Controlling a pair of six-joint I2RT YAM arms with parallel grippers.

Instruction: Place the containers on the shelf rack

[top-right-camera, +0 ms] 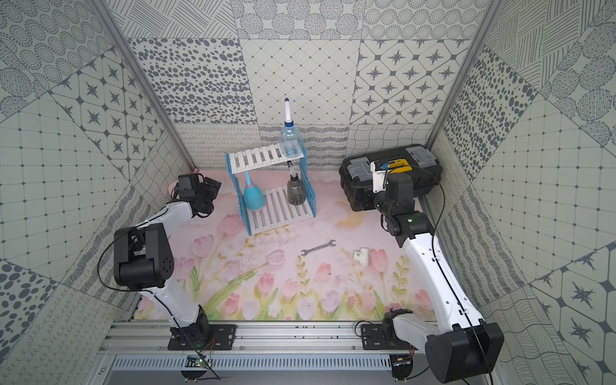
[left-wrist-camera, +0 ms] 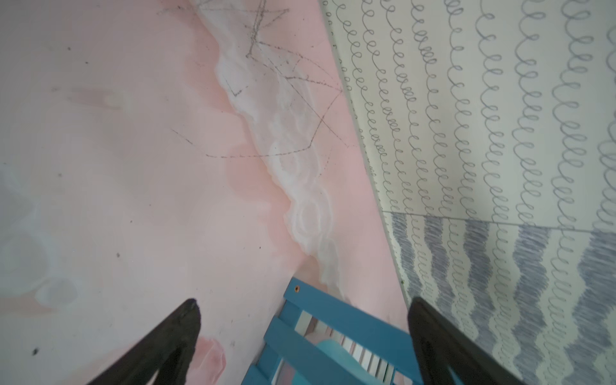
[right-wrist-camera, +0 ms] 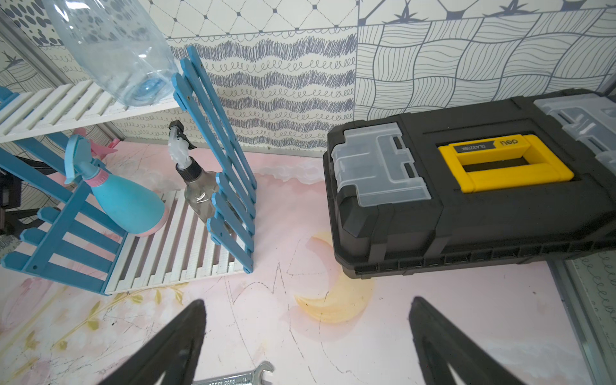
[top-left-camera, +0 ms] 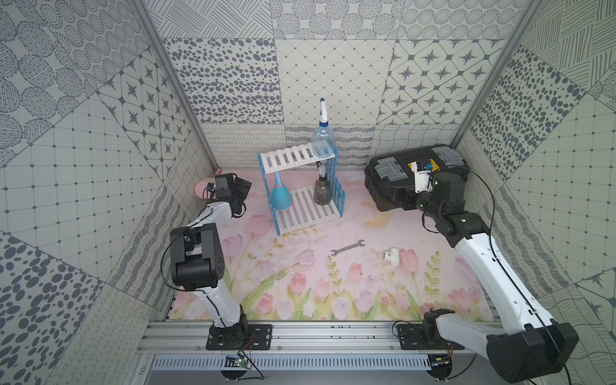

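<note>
A pink vessel, likely the watering can [top-left-camera: 202, 190], lies at the left wall, partly hidden by the left arm; a pink piece of it [right-wrist-camera: 101, 147] shows behind the shelf in the right wrist view. The blue-sided shelf with white slats [top-left-camera: 292, 226] stands at back centre. My left gripper is open and empty, left of the shelf, with the shelf's blue side frame [left-wrist-camera: 359, 320] in front of it; the watering can is out of the left wrist view. My right gripper hangs open and empty near the toolbox.
On the shelf's top is a clear bottle [top-left-camera: 323, 140]; a blue bottle [top-left-camera: 281, 195] and a grey bottle [top-left-camera: 322, 191] occupy its lower level. A black toolbox [right-wrist-camera: 410, 224] fills the back right. A wrench [top-left-camera: 347, 248] and white pipe fitting [top-left-camera: 392, 256] lie mid-table; the front is clear.
</note>
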